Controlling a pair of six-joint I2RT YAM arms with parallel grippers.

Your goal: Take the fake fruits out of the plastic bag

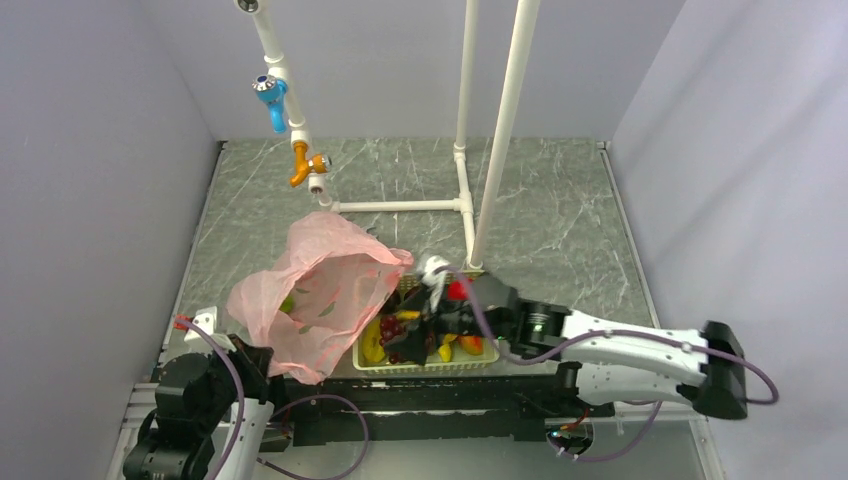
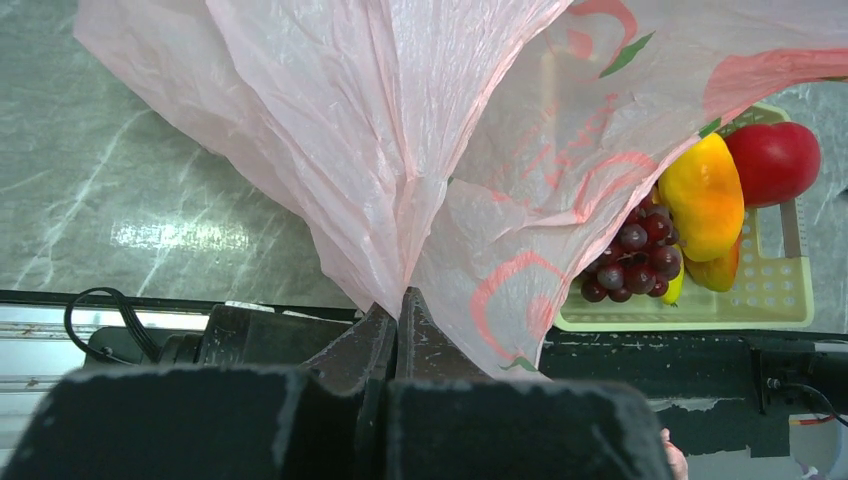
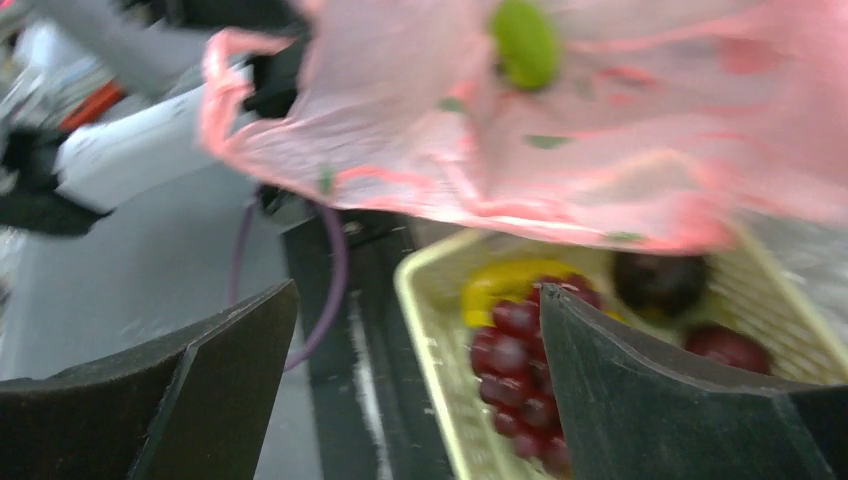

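Observation:
The pink plastic bag [image 1: 320, 290] hangs open at centre-left, its lower edge pinched at the shut tips of my left gripper. A green fruit [image 3: 525, 42] shows inside it, blurred in the right wrist view. A pale green basket [image 2: 690, 320] holds grapes [image 2: 645, 255], a mango [image 2: 700, 190], a red apple [image 2: 770, 160], bananas and dark fruit. My right gripper stands open over the basket, facing the bag, with nothing between its fingers; in the top view it is motion-blurred.
White pipes [image 1: 400, 206] with a blue tap [image 1: 272, 100] and an orange tap [image 1: 305, 165] stand behind. The marble counter [image 1: 560, 230] is clear at right and far left. Walls enclose both sides.

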